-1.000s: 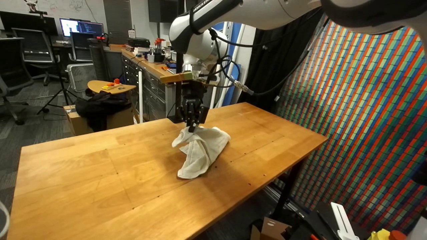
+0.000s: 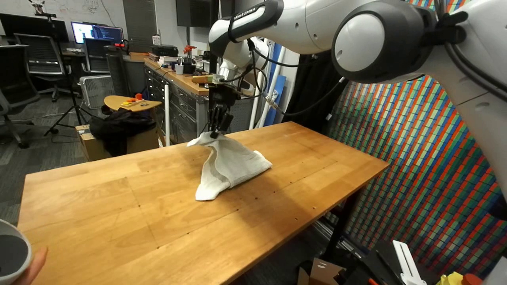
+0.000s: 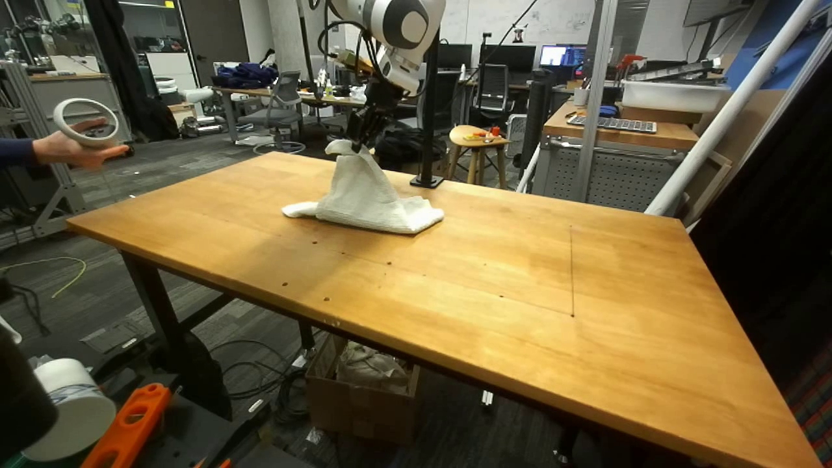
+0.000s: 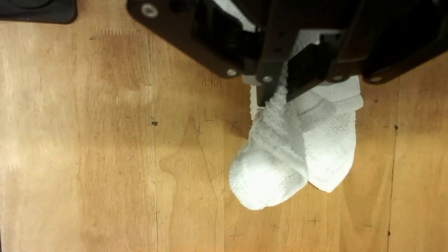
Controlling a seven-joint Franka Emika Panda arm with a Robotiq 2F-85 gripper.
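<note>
A white cloth (image 2: 236,164) lies partly on the wooden table, its upper part drawn up into a peak. At that peak my gripper (image 2: 216,133) is shut on the fabric, as exterior view 2 also shows with the cloth (image 3: 360,191) hanging like a tent below the gripper (image 3: 358,145). In the wrist view a pinched fold of the cloth (image 4: 279,147) runs between the fingers, and a loose end droops past them. The lower part of the cloth still rests on the tabletop, folded over itself.
The wooden table (image 2: 119,213) is otherwise bare, with wide free room around the cloth. A dark post with a base plate (image 3: 426,182) stands at its far edge. A person's hand (image 3: 82,149) holding a white ring-shaped controller is off to the side.
My gripper has risen and shifted toward the table's far edge, slightly left in exterior view 1. The cloth's held part has gone up with it, and its lower end has slid the same way.
</note>
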